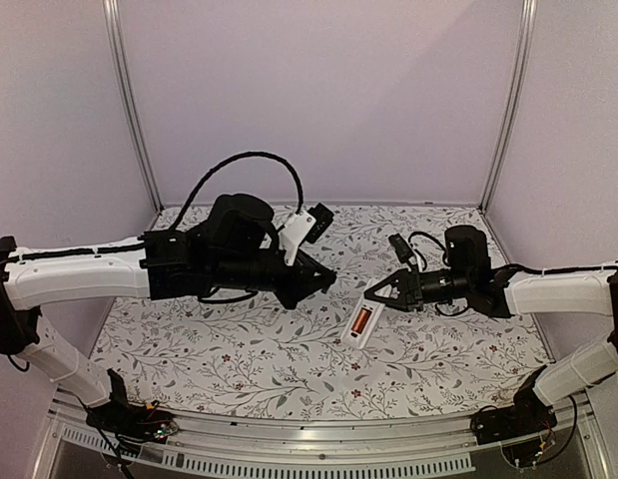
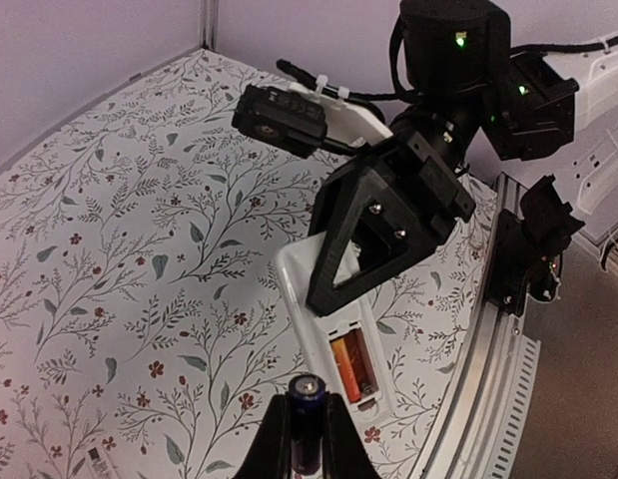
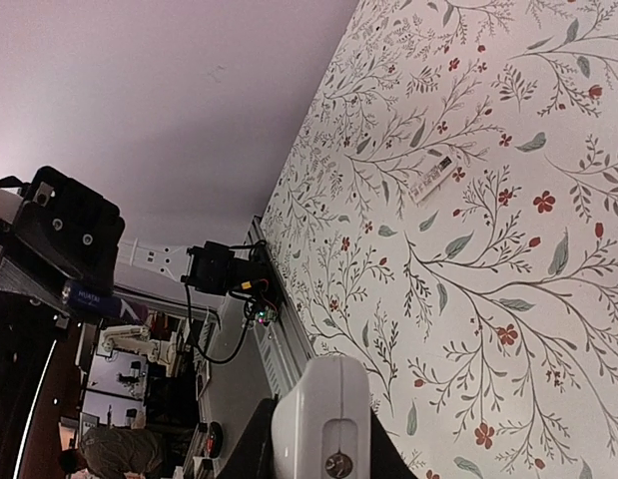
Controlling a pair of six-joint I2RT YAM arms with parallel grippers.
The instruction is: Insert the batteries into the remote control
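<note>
The white remote (image 1: 353, 334) is held above the table by my right gripper (image 1: 388, 291), its open compartment showing one orange battery (image 2: 345, 369) and an empty space beside it. In the right wrist view the remote's white end (image 3: 318, 419) fills the bottom centre. My left gripper is shut on a dark purple battery (image 2: 307, 399), upright in the left wrist view, a short way from the remote's compartment. In the right wrist view that battery (image 3: 99, 299) sticks out sideways from the left gripper.
A small pale strip-like object (image 3: 431, 180) lies on the floral table (image 1: 219, 359). The rest of the surface is clear. Walls stand at the back and sides.
</note>
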